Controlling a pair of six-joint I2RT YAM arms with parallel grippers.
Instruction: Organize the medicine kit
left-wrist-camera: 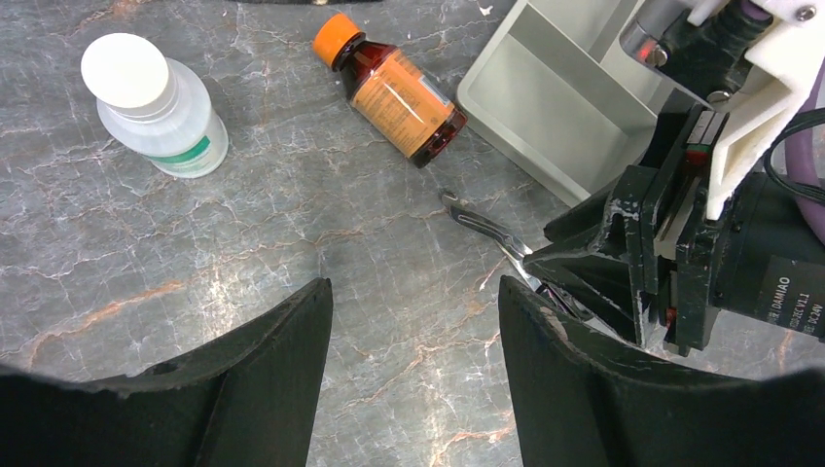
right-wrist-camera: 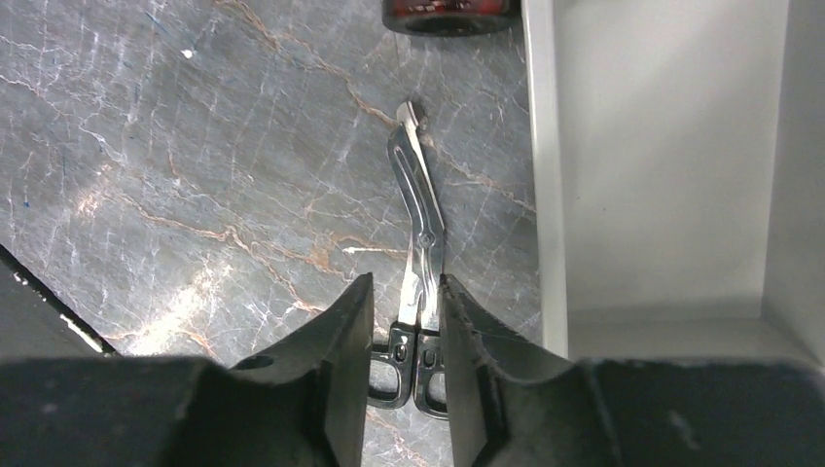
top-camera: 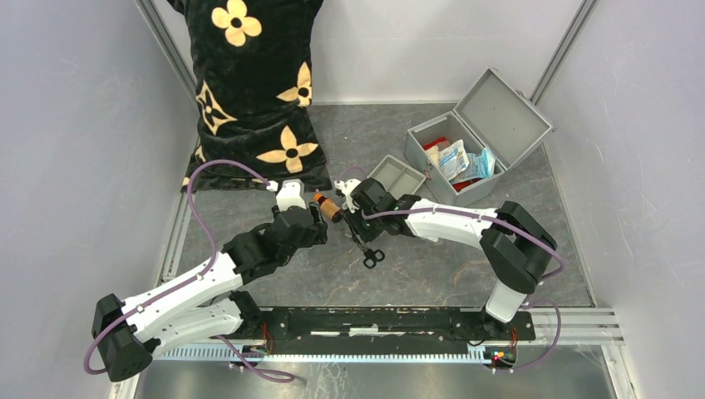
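Dark-handled scissors (right-wrist-camera: 425, 229) lie closed on the grey floor, blades pointing away in the right wrist view. My right gripper is above their handles, its fingers part open, with a gap to either side of the scissors' shank. In the left wrist view, my left gripper stands open over bare floor. Beyond it are a brown bottle with an orange cap and label (left-wrist-camera: 399, 102), lying on its side, and a white bottle (left-wrist-camera: 185, 126). The open grey medicine case (top-camera: 457, 195) at the back right holds several packets (top-camera: 453, 158).
Between the bottle and the case sits an empty grey tray (top-camera: 397, 176), close to the right of the scissors. A black patterned pillow (top-camera: 249, 100) fills the back left. Floor towards the front is clear.
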